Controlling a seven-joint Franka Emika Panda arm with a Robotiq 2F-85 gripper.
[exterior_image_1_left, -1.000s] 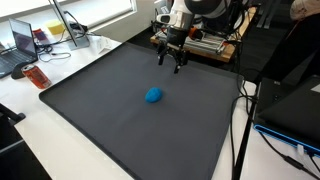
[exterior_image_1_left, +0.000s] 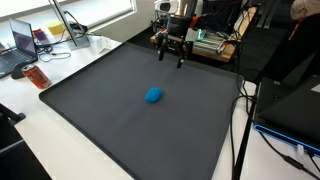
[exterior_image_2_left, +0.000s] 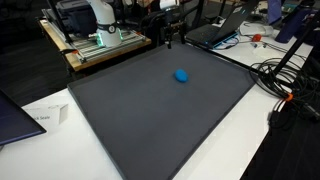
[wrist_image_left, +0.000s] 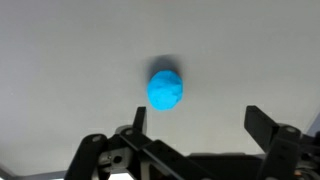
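A small blue rounded object (exterior_image_1_left: 153, 95) lies alone on the dark grey mat. It shows again as a blue lump (exterior_image_2_left: 181, 75) in exterior view 2, toward the mat's far half. From above, in the wrist view, the blue object (wrist_image_left: 165, 90) sits ahead of my gripper, whose fingers are spread wide with nothing between them. In exterior view 1 the gripper (exterior_image_1_left: 170, 55) is over the back part of the mat, well apart from the object.
A red can (exterior_image_1_left: 36, 77) and a laptop (exterior_image_1_left: 24, 37) stand on the white table left of the mat. Cables (exterior_image_2_left: 278, 72) run along the mat's far right in exterior view 2. Most of the grey mat (exterior_image_1_left: 120, 125) is bare.
The arm has shifted a little upward and back in exterior view 1, away from the blue object. The object has stayed in place.
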